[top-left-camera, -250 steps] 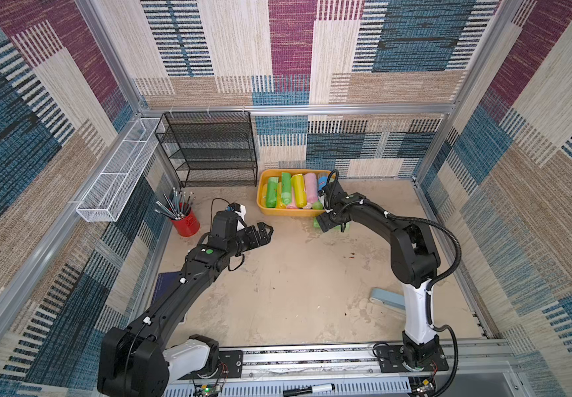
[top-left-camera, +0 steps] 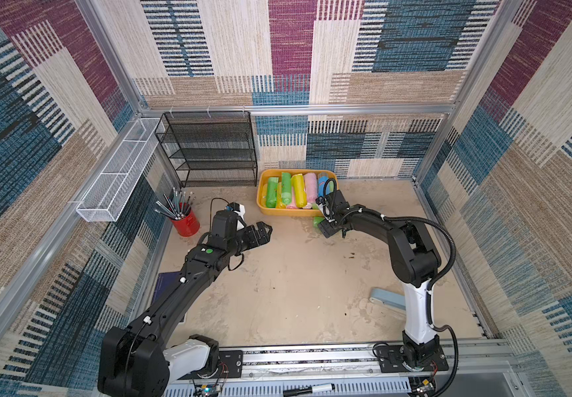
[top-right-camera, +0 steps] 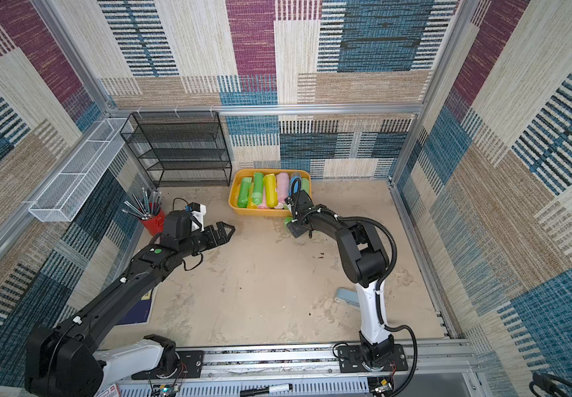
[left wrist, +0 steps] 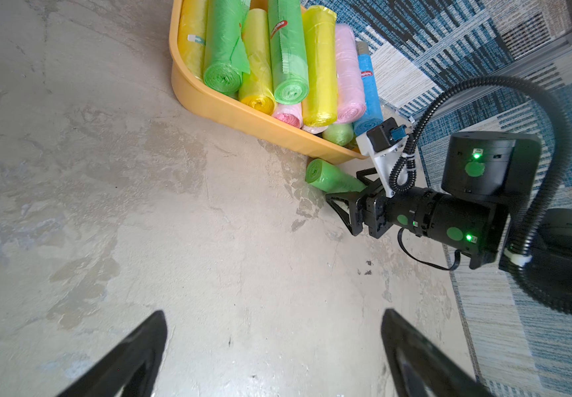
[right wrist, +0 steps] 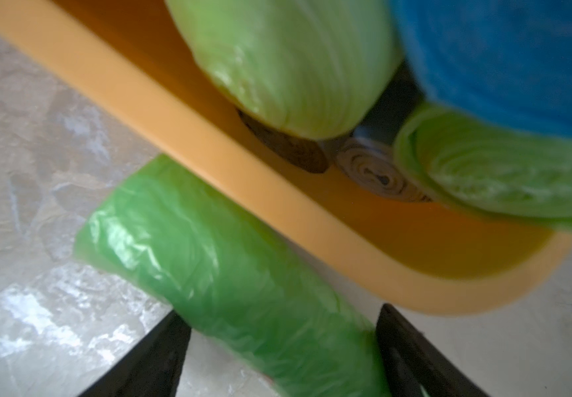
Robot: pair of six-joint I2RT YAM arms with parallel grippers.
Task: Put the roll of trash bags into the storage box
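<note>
A loose green roll of trash bags (right wrist: 233, 278) lies on the table, against the outer front wall of the yellow storage box (left wrist: 233, 115). My right gripper is down around this roll, its fingers part open on both sides; the right finger (right wrist: 402, 350) overlaps the roll's edge, and a firm grip does not show. The roll's far end (left wrist: 325, 173) sticks out past the fingers in the left wrist view. My left gripper stands open and empty over bare table, left of the box's front.
Several coloured rolls fill the box, among them a blue roll (left wrist: 368, 89) near its right end. A black wire rack (top-left-camera: 210, 149) and a red pen cup (top-left-camera: 186, 223) stand to the left. The table's middle is clear; a blue-grey object (top-left-camera: 388, 297) lies front right.
My right gripper has shifted and turned slightly over the green roll, so the roll's right part no longer shows beside it in the top left view. The left arm has stayed still.
</note>
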